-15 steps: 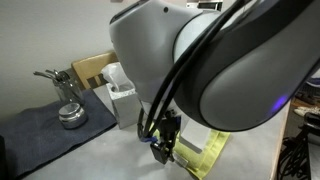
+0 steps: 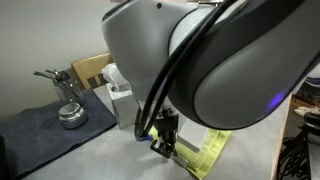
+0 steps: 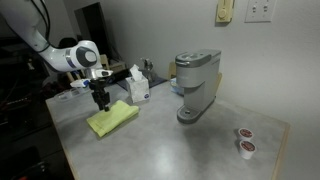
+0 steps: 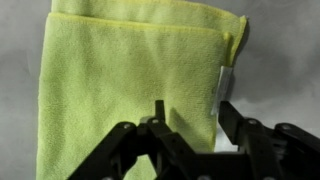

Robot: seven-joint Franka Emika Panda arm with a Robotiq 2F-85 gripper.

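A folded yellow-green cloth [image 4: 120, 85] lies flat on the grey table, a white tag [image 4: 223, 84] at its right edge. In the wrist view my gripper has its fingers apart over that edge, one above the cloth and the other near the tag. Exterior view 1 shows the gripper [image 2: 172, 153] low at the left border of the cloth [image 2: 206, 158], partly hidden by the arm. From the other side, the gripper [image 3: 104, 106] is down at the cloth [image 3: 113, 119]; contact cannot be made out.
A white tissue box [image 2: 123, 103] stands behind the arm. A dark mat [image 2: 45, 132] holds a metal canister [image 2: 72, 115] and a utensil holder [image 2: 65, 86]. The coffee maker [image 3: 197, 85] and two small cups [image 3: 246, 143] stand well away, with clear table between.
Over the last second the arm and gripper have shifted slightly to the left in exterior view 1. The cloth seems to lie where it was.
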